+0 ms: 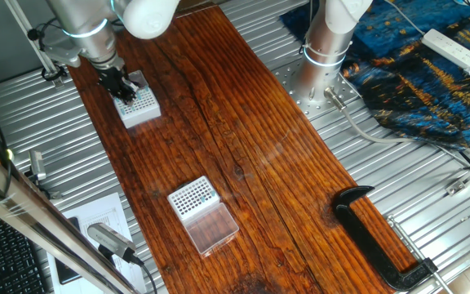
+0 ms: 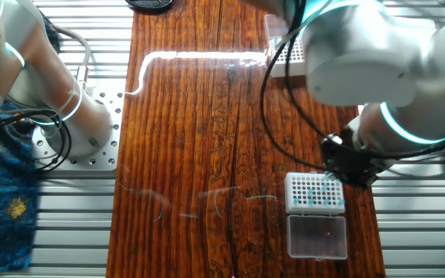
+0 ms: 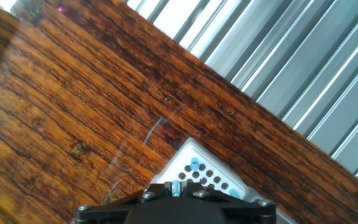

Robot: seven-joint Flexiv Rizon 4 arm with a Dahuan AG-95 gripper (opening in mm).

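A white tube rack (image 1: 139, 112) with rows of holes stands near the table's left edge, its clear lid open. Several light-blue tubes (image 2: 312, 192) sit in this rack in exterior view 2. My gripper is over the rack, its tips close together around a small light-blue tube; how far that tube sits in or above a hole is hidden. Another blue tube (image 3: 195, 163) shows in the rack just beyond the tips. A second white rack (image 1: 192, 198), lid open as well, rests farther down the table with a small bluish spot at one hole.
A black clamp (image 1: 367, 237) grips the table's right edge. Beside the table stands my arm's base (image 1: 315, 79). Bare wood (image 1: 243, 122) lies between the racks and that base. Dark cables (image 2: 266, 108) hang from the arm.
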